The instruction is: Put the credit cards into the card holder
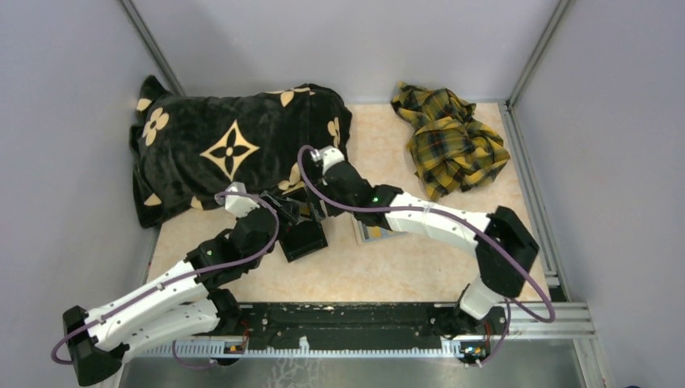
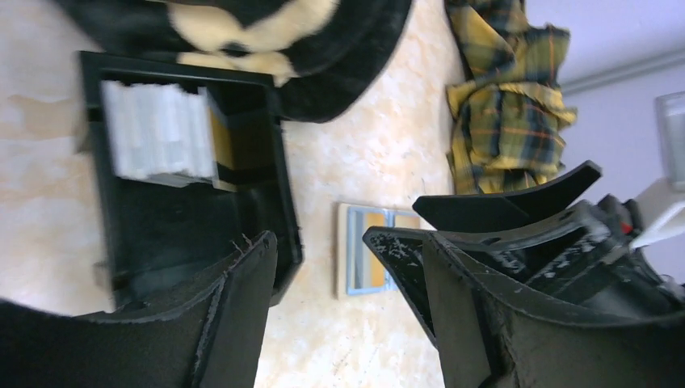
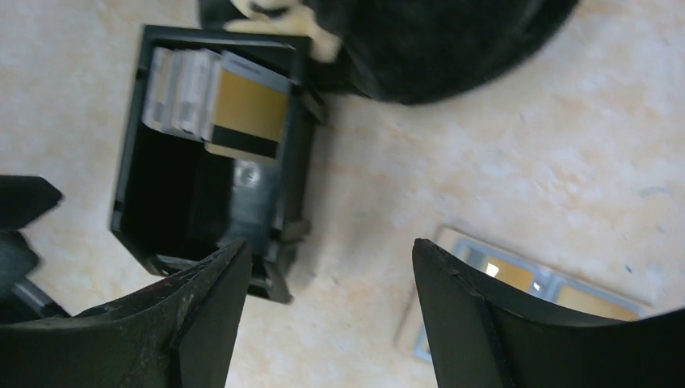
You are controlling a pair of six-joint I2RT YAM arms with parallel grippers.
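The black open box (image 3: 171, 182) stands left of the table's middle, with several pale cards (image 2: 157, 133) upright at its far end and a gold-faced card (image 3: 249, 105) at the right of that row. To the right of it lies the pale flat card holder (image 2: 351, 250), gold and grey strips showing in it. My left gripper (image 1: 295, 208) is open over the box, nothing between its fingers. Close to it, at the box's right side, my right gripper (image 1: 313, 205) also stands open and empty. The arms hide part of both box and holder from above.
A black blanket (image 1: 194, 129) with tan motifs lies directly behind the box. The yellow-and-black plaid cloth (image 1: 456, 149) is heaped at the back right. Bare table (image 1: 388, 275) shows in front of the holder. Little space separates the two grippers.
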